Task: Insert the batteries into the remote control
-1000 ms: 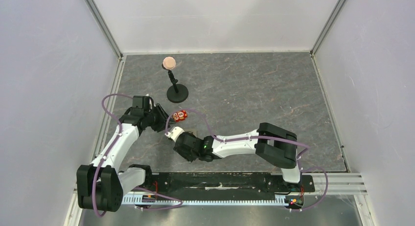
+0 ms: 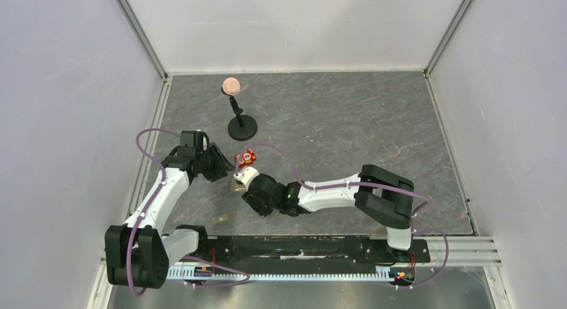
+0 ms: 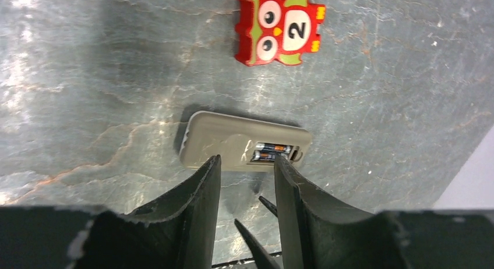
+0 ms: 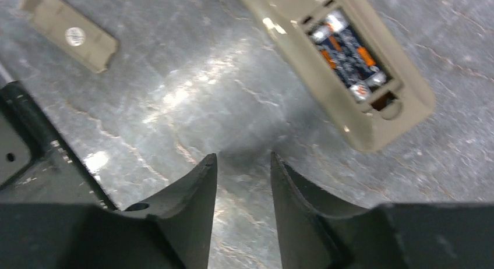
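The beige remote (image 3: pixel 224 138) lies back up below a red owl block (image 3: pixel 278 29). Two batteries (image 4: pixel 343 48) lie side by side in its open compartment, seen in both wrist views. The detached battery cover (image 4: pixel 87 48) rests on the table at upper left in the right wrist view. My left gripper is over the table above the remote, part open and empty. My right gripper is low beside the remote, part open, with bare table between its fingers.
A black stand with a round pink head (image 2: pixel 242 126) is at back left. The centre and right of the table (image 2: pixel 361 122) are clear. Both arms are close together at front left.
The right gripper has shifted right over the last second, and the cover has come to lie on the table at front left. The left arm has moved only slightly.
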